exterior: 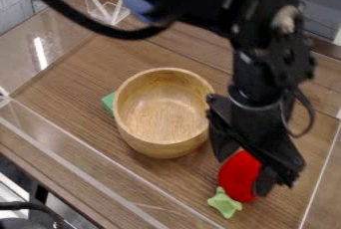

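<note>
The black gripper [244,145] is low at the right, open, its several fingers around and over a red strawberry-like object [240,180] with a pale green leafy top [224,203]. The fingers partly hide the red object; whether they touch it is unclear.
A round wooden bowl [158,114] sits left of the gripper, with a green item [110,103] partly hidden at its left edge. A blue object is at the top, behind the arm. The wooden surface at the left is clear; a black cable lies at the bottom left.
</note>
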